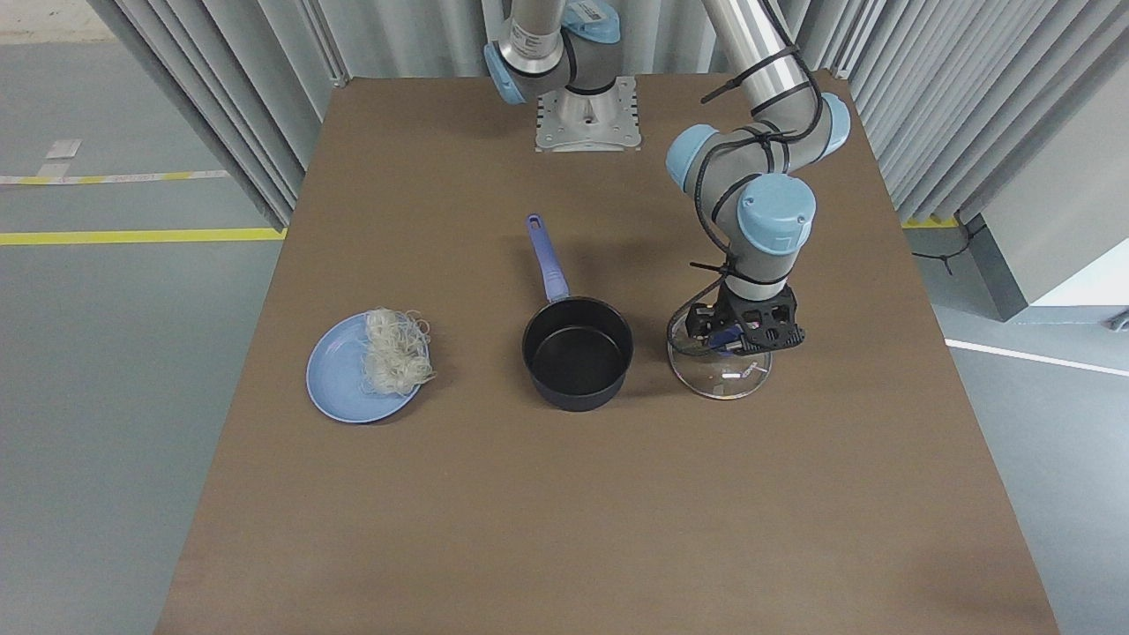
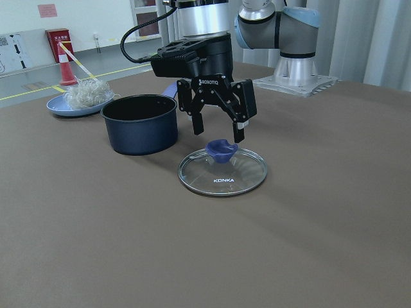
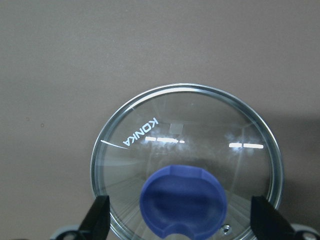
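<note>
A glass lid (image 1: 720, 376) with a blue knob (image 2: 221, 150) lies flat on the table, right of the dark saucepan (image 1: 577, 354) in the front view. My gripper (image 2: 219, 132) is open just above the knob, nothing between its fingers. In the wrist view the knob (image 3: 183, 200) sits centred between the two fingertips, and the lid (image 3: 182, 102) shows whole apart from its lower edge. The saucepan is empty, its purple handle (image 1: 547, 254) pointing toward the back of the table.
A blue plate (image 1: 339, 376) with pale stringy noodles (image 1: 394, 354) sits at left. My own arm's base (image 1: 587, 127) stands at the back edge. The table's front and left back are clear.
</note>
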